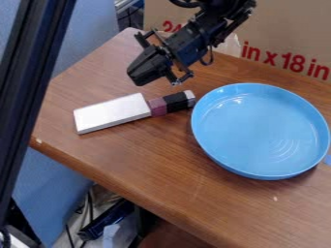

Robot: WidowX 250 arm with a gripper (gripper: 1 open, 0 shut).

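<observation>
A black gripper [158, 70] hangs over the back of the wooden table, above and behind a white flat bar [110, 113] with a maroon and black end [168, 105]. The fingertips point down and toward the left; whether they are apart or closed is hard to make out. A blue plate [260, 130] lies to the right of the bar, close to its dark end.
A cardboard box [285, 58] stands along the back of the table [130, 174]. A dark vertical frame runs along the left side of the view. Bare wood lies in front of the bar and plate.
</observation>
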